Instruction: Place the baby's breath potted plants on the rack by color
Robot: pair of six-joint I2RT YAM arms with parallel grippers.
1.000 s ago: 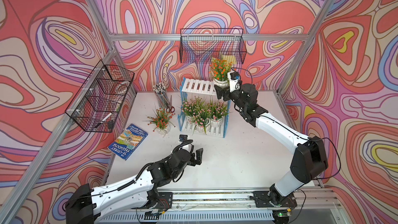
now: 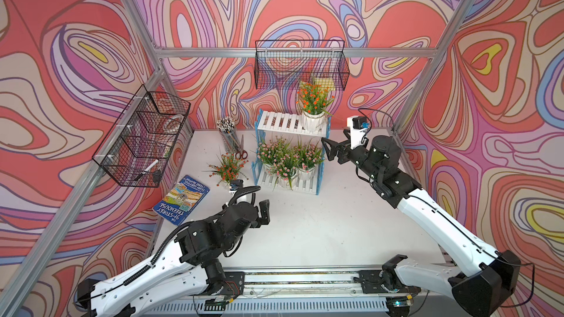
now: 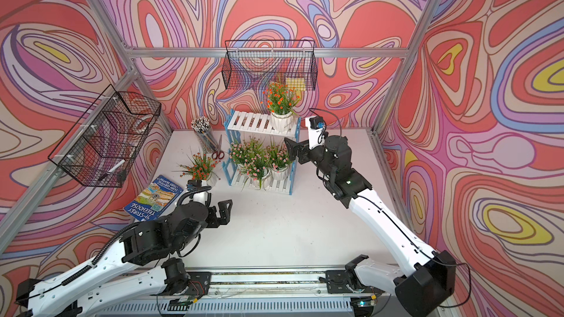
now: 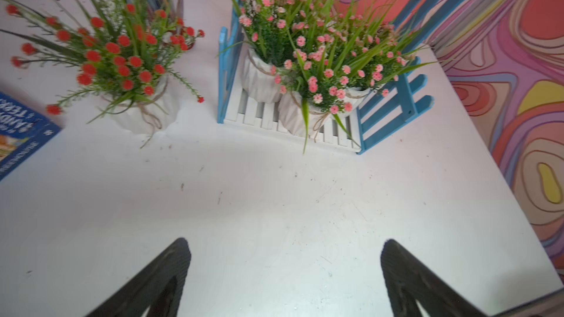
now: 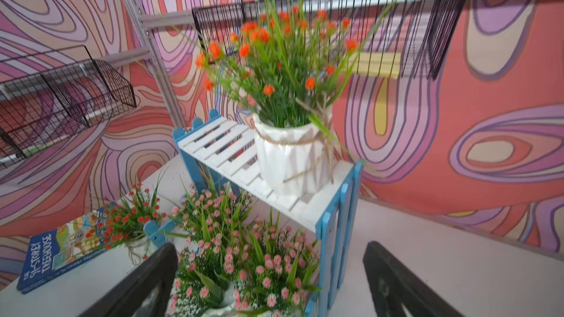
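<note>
The rack [image 2: 280, 122] has white slatted shelves and blue sides. On its top shelf, at the right end, an orange-flowered plant in a white pot [image 5: 292, 161] stands upright. Several pink-flowered pots [image 4: 296, 111] fill the lower shelf. Left of the rack, on the table, is a red-flowered plant in a white pot [image 4: 144, 108]. My left gripper is open and empty, in front of the red plant and lower in the top left view. To the right of the rack, apart from the orange plant's pot, my right gripper stands open with nothing gripped.
A blue book [image 2: 181, 198] lies at the table's left. Behind the red plant are a holder of thin sticks [image 2: 229, 135] and scissors [image 2: 241, 153]. Wire baskets hang on the back [image 2: 300, 70] and left [image 2: 144, 141] frames. The table's front middle is clear.
My right gripper has moved off to the right, away from the orange plant, which stays on the top shelf. My left gripper has shifted left and toward the red plant.
</note>
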